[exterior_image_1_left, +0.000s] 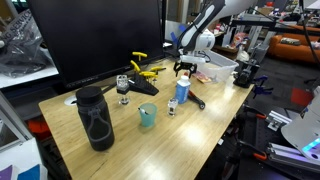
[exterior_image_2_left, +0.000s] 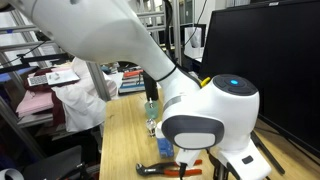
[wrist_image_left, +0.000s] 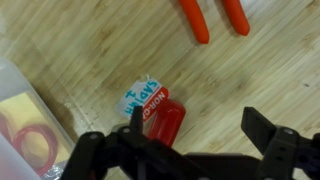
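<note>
My gripper stands open above the wooden table, nothing held between its fingers. A red object (wrist_image_left: 166, 122) with a white, blue and red label (wrist_image_left: 142, 96) lies below, beside the left finger in the wrist view and partly hidden by the gripper. In the first exterior view the gripper (exterior_image_1_left: 184, 70) is low at the far end of the table, its black fingers plainly apart. Two red handles (wrist_image_left: 197, 20) lie at the top of the wrist view, cut off by its edge.
Beside the gripper is a clear bin (exterior_image_1_left: 228, 66), whose wall (wrist_image_left: 42, 95) borders the wrist view's left side. A blue bottle (exterior_image_1_left: 183, 91), teal cup (exterior_image_1_left: 147, 115) and black cylinder (exterior_image_1_left: 95, 118) stand nearer the first exterior camera. A large monitor (exterior_image_1_left: 90, 45) lines the back.
</note>
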